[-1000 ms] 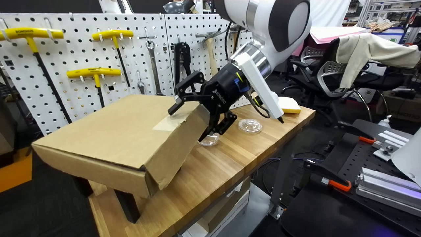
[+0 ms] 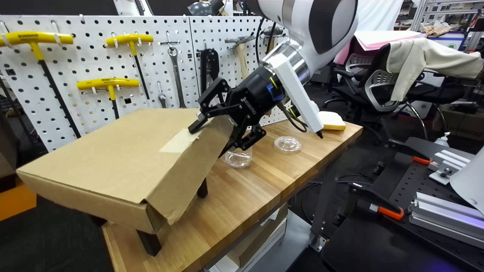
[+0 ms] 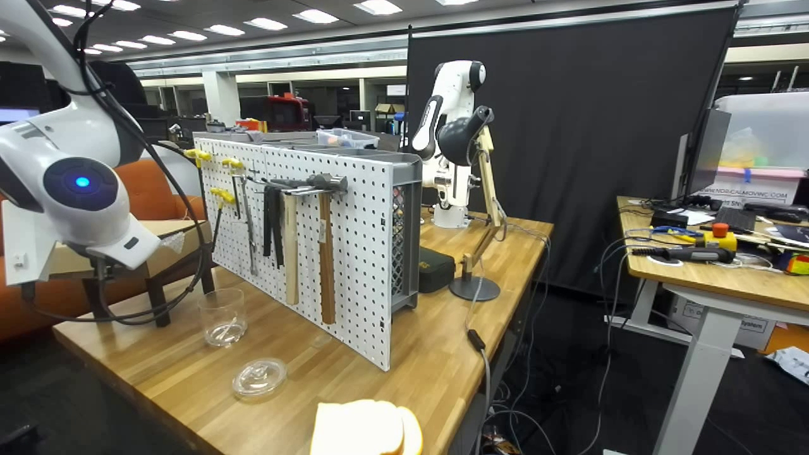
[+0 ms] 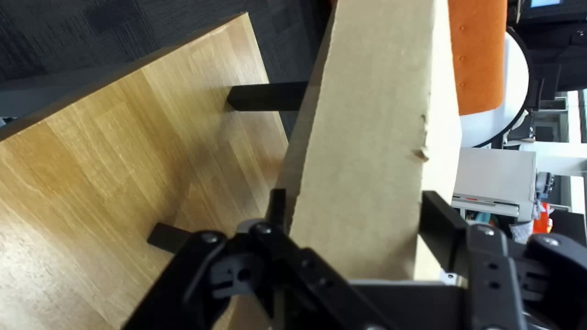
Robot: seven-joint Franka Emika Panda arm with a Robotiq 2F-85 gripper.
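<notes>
A cardboard box [image 2: 113, 149] sits tilted on a black-legged stand at the left end of the wooden table, with a strip of tape [image 2: 178, 142] on its top. My gripper [image 2: 208, 141] is at the box's right side, one finger over the top and the other down by the side flap. In the wrist view the box's side [image 4: 368, 137] runs between the widely spaced fingers of my gripper. Both fingers are close to its edges; I cannot tell whether they press on it. Under the box, black legs [image 4: 267, 96] reach the table.
A clear cup [image 3: 224, 318] stands on the table near the gripper, with a clear lid [image 3: 259, 378] apart from it. A pegboard [image 2: 149, 59] hung with tools borders the back. A white and yellow object [image 2: 332, 121] lies at the table's far end.
The box has slid left and toward the front in exterior view 1, and its tilt has changed. My gripper has moved slightly left with it. More of the clear cup shows.
</notes>
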